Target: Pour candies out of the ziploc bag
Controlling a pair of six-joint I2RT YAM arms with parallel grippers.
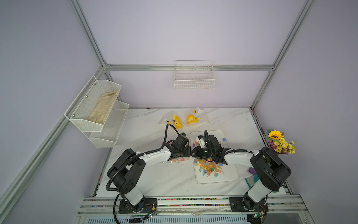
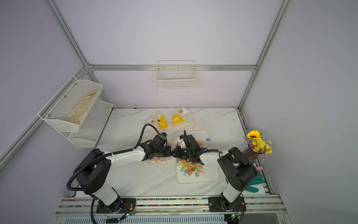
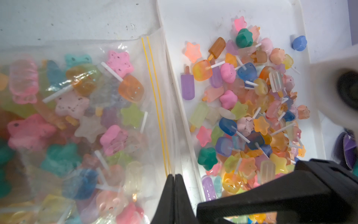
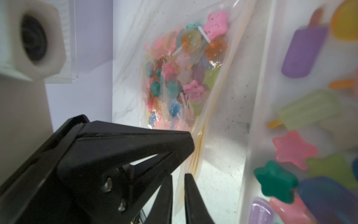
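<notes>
A clear ziploc bag (image 3: 74, 123) full of colourful candies lies on the table left of a white tray (image 1: 227, 175) holding loose candies (image 3: 246, 123). Both grippers meet at the bag's zipper edge (image 3: 158, 104). My left gripper is shut over the yellow zipper strip; whether film is between its fingertips is hard to tell. My right gripper is shut beside the same edge, near the tray's rim, with nothing clearly seen between its fingers.
Two bags with yellow items (image 1: 192, 119) lie at the back. A flower pot (image 1: 279, 143) stands at the right edge, with teal and purple objects near it. Wire shelves (image 1: 97, 119) hang on the left. The table's front left is clear.
</notes>
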